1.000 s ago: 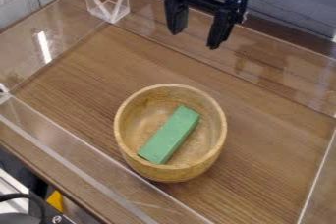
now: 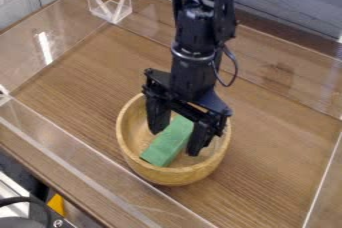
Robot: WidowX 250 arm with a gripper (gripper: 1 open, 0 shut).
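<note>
A tan round bowl (image 2: 179, 171) sits on the wooden table in the lower middle of the camera view. A green block (image 2: 163, 146) lies in it, slanted. My black gripper (image 2: 179, 116) is down at the bowl with its fingers spread open, one on each side above the block's upper end, partly covering it.
A clear plastic holder (image 2: 107, 4) stands at the upper left near the table's edge. The wooden table (image 2: 279, 92) is otherwise bare around the bowl. Dark and yellow items show at the bottom left edge.
My arm has come down and toward the front from the back of the table, and the gripper is now over the bowl. The bowl and block look unmoved.
</note>
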